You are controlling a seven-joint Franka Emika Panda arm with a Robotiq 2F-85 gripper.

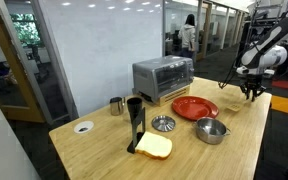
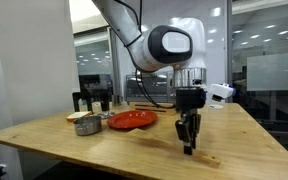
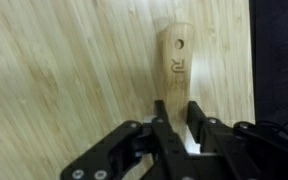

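Note:
A wooden utensil with a hole near its handle end runs down between the fingers of my gripper in the wrist view. The gripper is shut on this handle, one finger to each side. In exterior view 2 the gripper points down at the right part of the table, and the utensil's pale flat end shows to its left. Exterior view 1 has that flat end beside the gripper. Whether the whole utensil is clear of the table cannot be told.
A red plate, a metal pot and a toaster oven stand on the wooden table. Farther along are a black container, a slice of bread and a metal cup. Bare table lies around the gripper.

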